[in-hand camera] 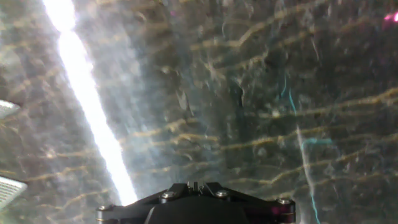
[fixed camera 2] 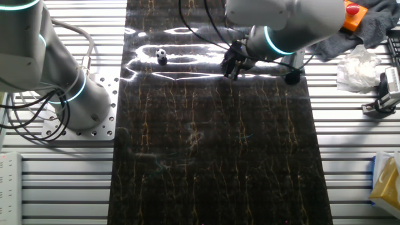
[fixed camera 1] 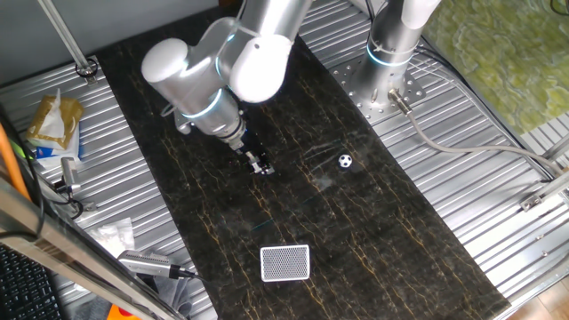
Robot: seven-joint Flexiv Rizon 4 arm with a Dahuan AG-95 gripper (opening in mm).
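Observation:
A small black-and-white ball [fixed camera 1: 345,161] sits on the dark marbled tabletop, near the edge on the robot base's side; exterior view 2 shows the same ball [fixed camera 2: 161,54]. My gripper [fixed camera 1: 260,168] is over the table, well apart from the ball, and its fingertips come together at the bottom of the wrist view with nothing visible between them. Toward the front of exterior view 1 lies a small white mesh toy soccer goal [fixed camera 1: 284,263], seemingly empty. Only white edges of that goal enter the wrist view at left.
The dark tabletop [fixed camera 2: 206,156] is otherwise broadly clear. Ribbed metal surfaces flank it, with the arm's base [fixed camera 1: 382,84] on one side and a tissue pack [fixed camera 1: 55,120] on the other. Bright glare streaks the table in the wrist view.

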